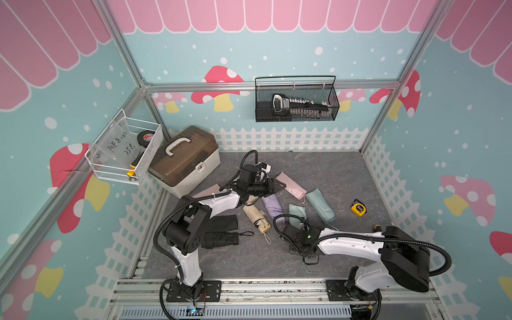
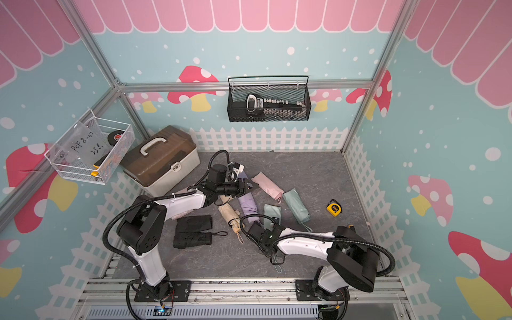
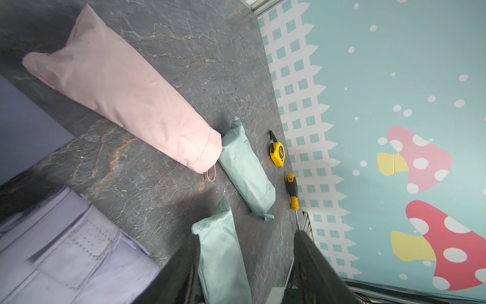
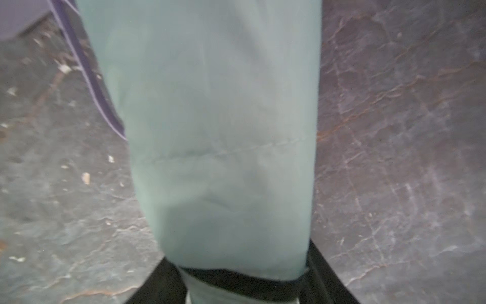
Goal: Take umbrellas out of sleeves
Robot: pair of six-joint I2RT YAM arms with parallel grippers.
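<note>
My left gripper (image 1: 275,185) stands open above a pink sleeved umbrella (image 3: 126,96) and a purple folded umbrella (image 3: 76,243), nothing between its fingers. My right gripper is low over a pale green sleeved umbrella (image 4: 222,101), whose end lies between its blurred fingers; whether they grip it is unclear. Another green sleeved umbrella (image 3: 247,172) lies to the right. A beige umbrella (image 1: 255,216) and dark umbrella pieces (image 1: 218,238) lie at left of centre.
A toolbox (image 1: 184,160) fills the back left. A tape measure (image 1: 358,208) and screwdriver (image 3: 292,190) lie at right. Wire baskets (image 1: 296,101) hang on the walls. The back right of the table is clear.
</note>
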